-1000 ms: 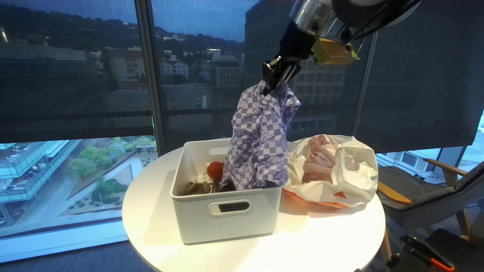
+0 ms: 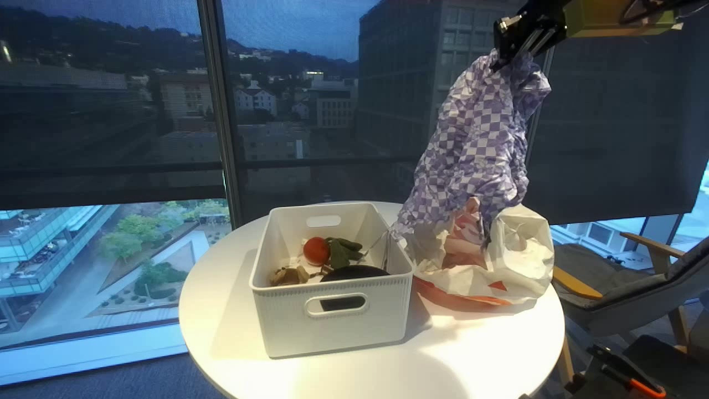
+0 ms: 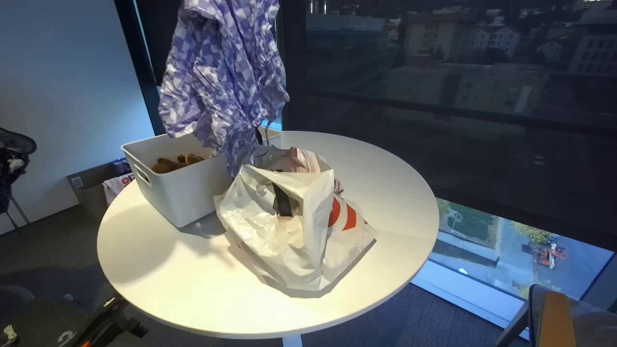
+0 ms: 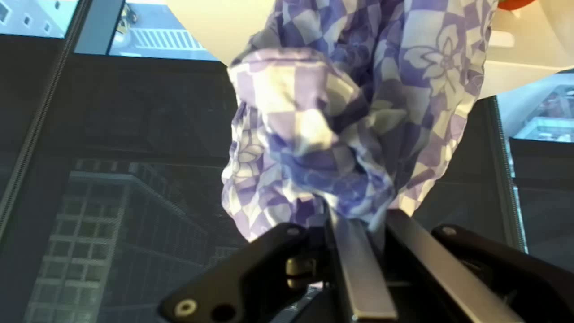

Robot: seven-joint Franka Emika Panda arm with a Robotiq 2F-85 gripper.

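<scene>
From my gripper [image 2: 508, 56] hangs a crumpled purple-and-white checkered cloth [image 2: 488, 126], pinched at its top; the fingers [image 4: 360, 269] are shut on a bunched fold of it. In exterior view 1 the cloth is above the white plastic bag [image 2: 525, 249], and a lower corner trails to the left near the box's right rim. Whether its lower end touches the bag or the rim I cannot tell. The grey-white box [image 2: 332, 326] holds a red tomato-like item [image 2: 316, 250], green leafy pieces [image 2: 344, 251], a brown item [image 2: 289, 276] and something dark. My gripper is out of exterior view 2.
Box and bag stand side by side on a round white table [image 3: 399, 243]. The bag's mouth gapes open, with a dark strip [image 3: 282, 200] inside. Bare tabletop shows at the front and round the rim. A wooden-armed chair [image 2: 611, 279] is beyond the table's right side.
My gripper has moved up and to the right, carrying the cloth from over the box to over the bag. The green pieces in the box have come into sight.
</scene>
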